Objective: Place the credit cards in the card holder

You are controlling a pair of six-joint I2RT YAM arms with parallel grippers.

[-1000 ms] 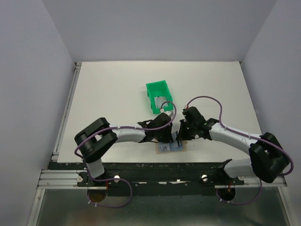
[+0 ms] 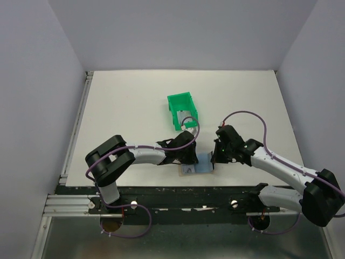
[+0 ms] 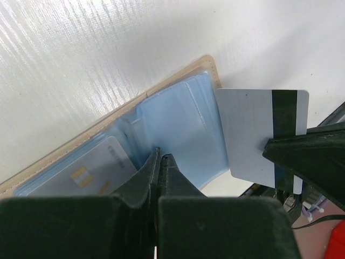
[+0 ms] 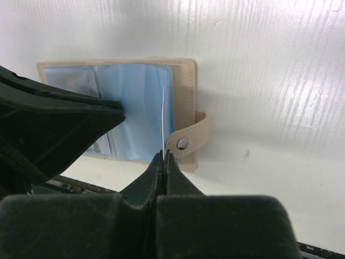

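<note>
The card holder, a tan wallet with blue clear sleeves [image 4: 135, 135], lies on the table with a strap and snap [image 4: 191, 135] at its right. A card [image 3: 81, 170] is inside a sleeve. My right gripper is shut on a card, silver with a black stripe, held on edge above the holder's right side, seen as a thin line in the right wrist view. My left gripper is shut over the holder's sleeves, with nothing visible between its fingers.
A green box [image 2: 178, 100] with light contents stands behind the holder. The table around it is otherwise clear.
My right arm has moved to the right with the card, toward the holder's right edge. The left arm has barely moved.
</note>
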